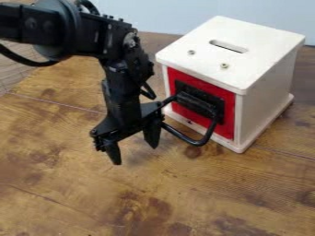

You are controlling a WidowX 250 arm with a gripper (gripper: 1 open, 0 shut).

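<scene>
My black gripper (pixel 133 146) points down just above the wooden table, open, its two fingers apart with nothing between them. To its right stands a cream box (pixel 261 101) with a slot and two small screws on top. Its red front panel (pixel 224 92) carries a black fitting with a black bar-like handle (pixel 197 138) that curves out toward the gripper. The gripper is left of and in front of that panel; whether its body touches the handle I cannot tell.
The wooden table (pixel 147 203) is clear in front and at the left. A pale wall (pixel 185 14) runs behind the box.
</scene>
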